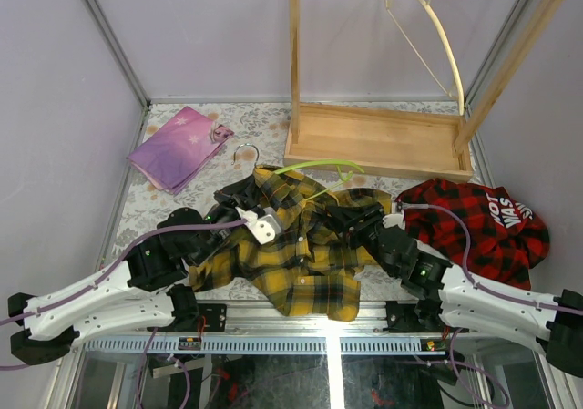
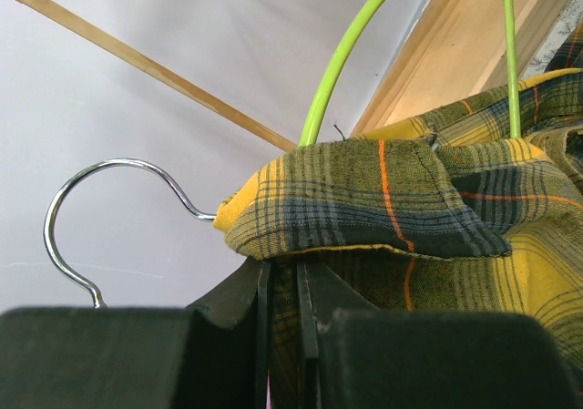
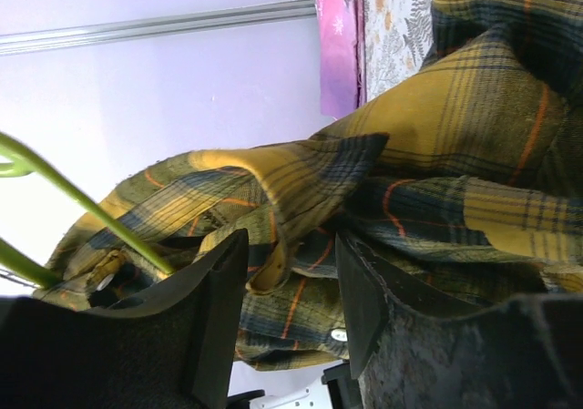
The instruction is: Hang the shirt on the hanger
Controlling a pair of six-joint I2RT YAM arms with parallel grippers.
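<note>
The yellow and navy plaid shirt (image 1: 301,254) is spread at the front middle of the table. A green hanger (image 1: 319,163) is partly inside it; in the left wrist view its green arm (image 2: 351,49) rises out of the collar cloth, and its metal hook (image 2: 118,163) sticks out at the left. My left gripper is shut on the shirt just below the folded collar. In the right wrist view my right gripper stands part open, with a fold of the shirt's edge (image 3: 296,199) between its fingers, not visibly pinched. The green hanger's free end lies left of that gripper.
A wooden rack (image 1: 378,140) stands at the back with a cream hanger (image 1: 437,31) on its bar. A folded purple cloth (image 1: 180,148) lies at the back left. To the right is a red and black checked shirt (image 1: 478,227).
</note>
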